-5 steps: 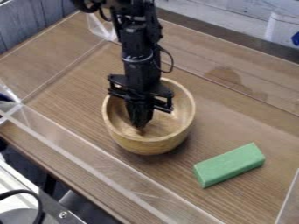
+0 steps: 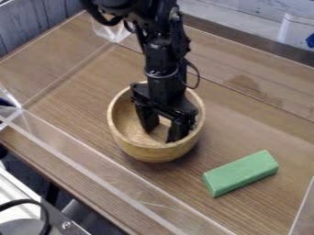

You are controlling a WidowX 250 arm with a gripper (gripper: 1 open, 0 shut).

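Note:
A round wooden bowl [image 2: 135,138] sits on the wood table near the middle of the view. The black arm reaches down from the top, and its gripper [image 2: 164,119] is inside the bowl, open, with its fingers low over the bowl's interior. Whether anything lies beneath the fingers is hidden.
A green block [image 2: 241,173] lies on the table to the lower right of the bowl, with clear wood between them. Clear plastic edges show at the left and back, and the table's near-left edge has cables and metal parts beyond it.
The gripper has turned and dipped slightly toward the right side of the bowl. The bowl has not shifted; the green block has not moved.

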